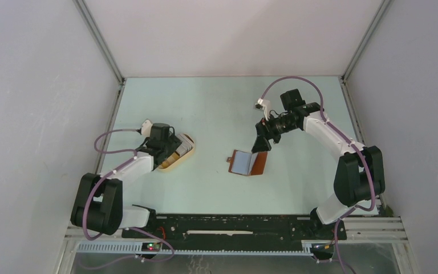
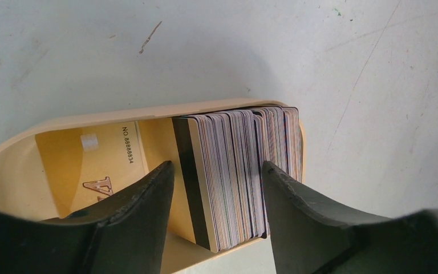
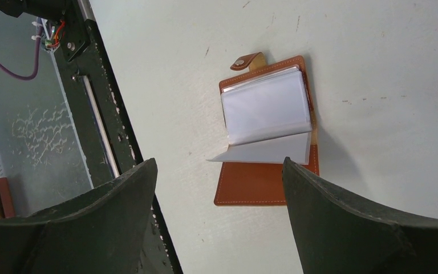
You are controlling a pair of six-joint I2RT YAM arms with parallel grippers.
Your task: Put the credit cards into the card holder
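A row of credit cards (image 2: 231, 177) stands on edge, packed together in a tan oval box (image 2: 17, 200), with one yellow card (image 2: 111, 157) lying flat at the box's other end. My left gripper is part open over the row, one finger on each side of several cards; whether the fingertips touch them I cannot tell. The brown card holder (image 3: 268, 184) lies unfolded on the table, its clear sleeves (image 3: 268, 108) facing up and one sleeve leaf standing partly raised. Above the holder my right gripper hangs open and empty.
The white table (image 1: 205, 108) is bare between the tan box and the card holder, and behind both. A dark rail (image 1: 228, 228) runs along the front edge.
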